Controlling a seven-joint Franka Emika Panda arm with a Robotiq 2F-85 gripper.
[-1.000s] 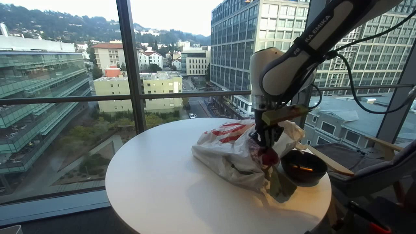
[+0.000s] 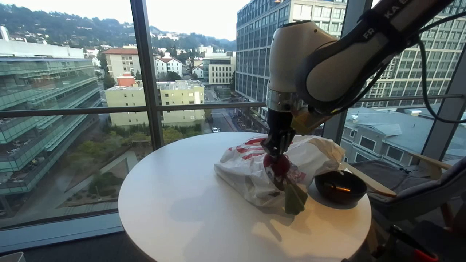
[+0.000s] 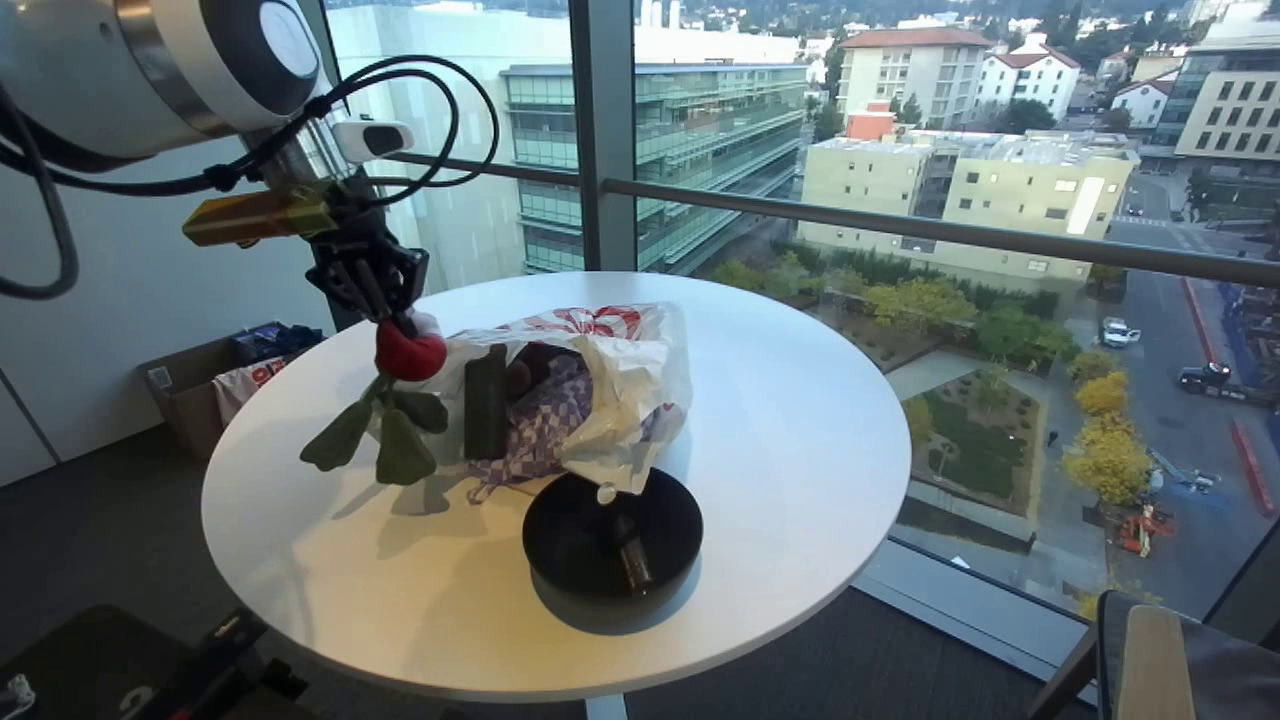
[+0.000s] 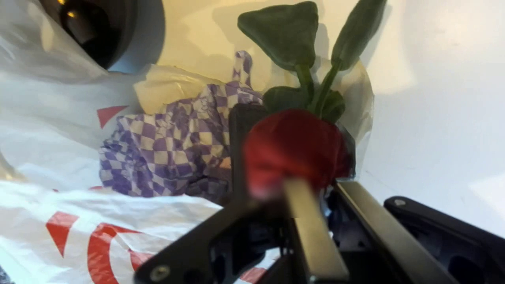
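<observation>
A red toy radish [image 4: 296, 144] with green leaves [image 4: 284, 35] is held by my gripper [image 3: 402, 314], which is shut on the red bulb. The radish [image 3: 410, 353] hangs above the table with its leaves pointing down. In exterior view 1 my gripper [image 2: 276, 153] stands in front of the white plastic bag [image 2: 244, 168]. The bag [image 3: 654, 348] lies on its side, with a purple checkered cloth [image 3: 554, 420] and a dark block-like item [image 3: 485, 402] at its mouth. Part of the bag's inside is hidden.
A black bowl [image 3: 612, 558] with a dark bottle-like item in it stands close to the bag's mouth, near the table's edge. The round white table [image 2: 174, 205] is bare over its left part in exterior view 1.
The gripper and radish have moved left in exterior view 1, away from the bowl, and sit somewhat higher. The bag and bowl have stayed nearly in place.
</observation>
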